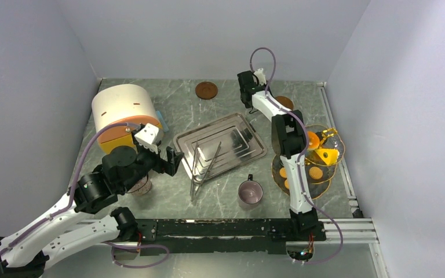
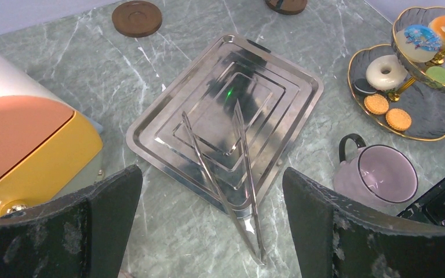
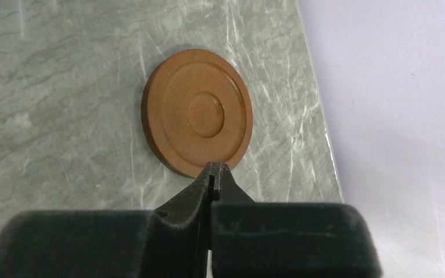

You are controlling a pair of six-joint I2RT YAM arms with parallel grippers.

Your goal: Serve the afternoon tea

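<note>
A steel tray (image 1: 220,147) lies mid-table with metal tongs (image 2: 246,174) across its near edge. A lilac mug (image 1: 250,194) stands front right of it. A tiered stand (image 1: 330,174) holds doughnuts and biscuits at the right. Two brown coasters lie at the back: left coaster (image 1: 206,90), right coaster (image 3: 168,116). My right gripper, shut with nothing showing between its fingers, is just at the near edge of the right coaster in its view. My left gripper hangs open left of the tray, nothing between its fingers.
A cream and orange box (image 1: 121,107) stands at the left. Walls enclose the table at back and sides; the right wrist view shows the wall (image 3: 394,116) close by. Bare table shows between the two coasters.
</note>
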